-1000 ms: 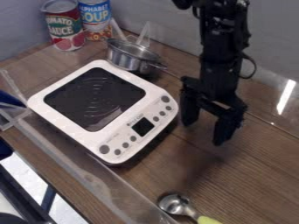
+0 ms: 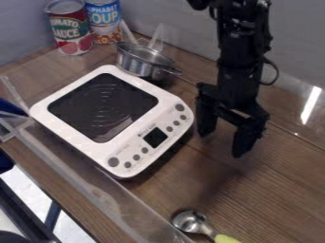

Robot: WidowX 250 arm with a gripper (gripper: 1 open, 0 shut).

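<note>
My black gripper (image 2: pixel 226 131) hangs low over the wooden counter, to the right of a white portable cooktop (image 2: pixel 83 138) with a dark burner plate and front knobs. Its two fingers stand apart and open, with nothing seen between them. Behind the cooktop, to the left of my arm, is a steel pot (image 2: pixel 143 61) with what looks like utensils in or behind it. A metal ladle (image 2: pixel 191 221) with a yellow-green handle lies at the bottom edge of the view.
A tomato sauce can (image 2: pixel 71 28) and an alphabet soup can (image 2: pixel 105 19) stand at the back left. The counter (image 2: pixel 273 180) is clear to the right. A wall runs behind, and the counter's edge is at left.
</note>
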